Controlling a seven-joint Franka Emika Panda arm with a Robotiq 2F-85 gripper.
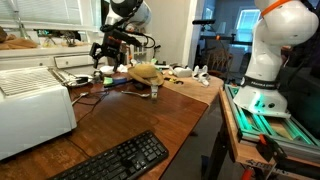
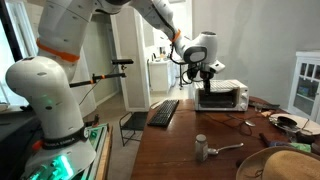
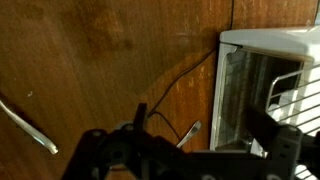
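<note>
My gripper is open, its dark fingers apart at the bottom of the wrist view with nothing visible between them. It hangs in the air above the brown table [image 1: 135, 110]. In the wrist view the white toaster oven [image 3: 232, 40] with its glass front and wire rack fills the right side. A thin dark cord and a metal utensil [image 3: 189, 133] lie on the wood near its front. In the second exterior view the gripper [image 2: 188, 80] appears close to the toaster oven [image 2: 222, 86]; the exact gap cannot be told.
A black keyboard [image 1: 115, 158] lies on the near side of the table. A shaker [image 2: 201, 148], a metal utensil [image 2: 225, 149], a tan hat [image 2: 282, 165] and a pan [image 2: 287, 122] occupy other parts. Bare wood stretches between keyboard and shaker.
</note>
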